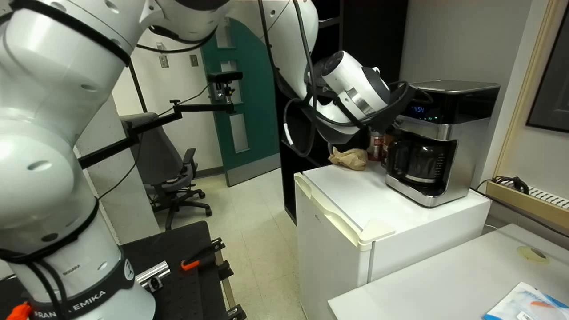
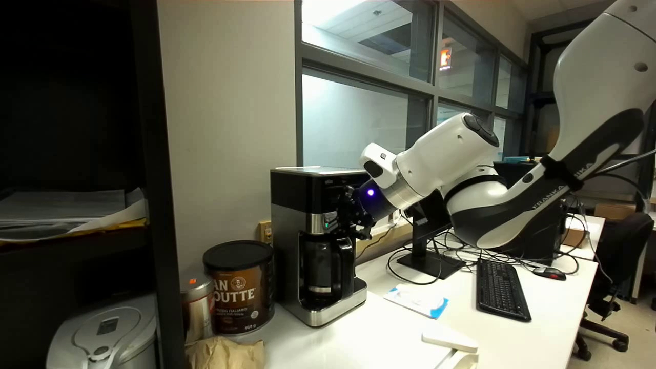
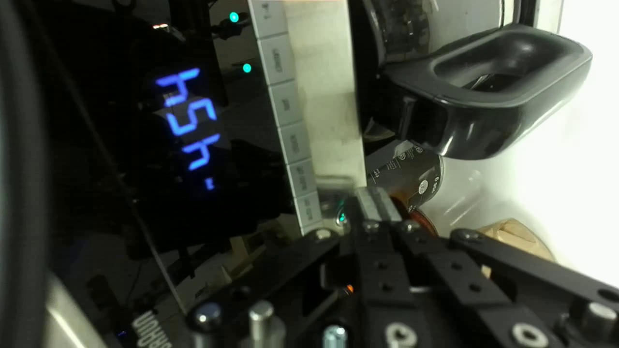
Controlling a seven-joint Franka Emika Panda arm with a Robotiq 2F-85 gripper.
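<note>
A black and steel coffee maker (image 1: 474,154) stands on the white fridge top, its glass carafe (image 2: 320,264) seated inside. Blue digits glow on its display (image 3: 191,122) in the wrist view, beside a strip of grey buttons (image 3: 286,104). My gripper is shut with nothing visible between its fingers. Its tips are at the end of that strip, close by a green-lit button (image 3: 342,218); whether they touch the panel I cannot tell. The black carafe handle (image 3: 493,87) juts out to the right of the tips.
A brown coffee can (image 2: 240,289) and a crumpled paper bag (image 2: 226,353) sit beside the machine. The fridge top (image 1: 346,192) is bare in front of it. The desk holds a keyboard (image 2: 501,289), a monitor (image 2: 430,233) and loose cables.
</note>
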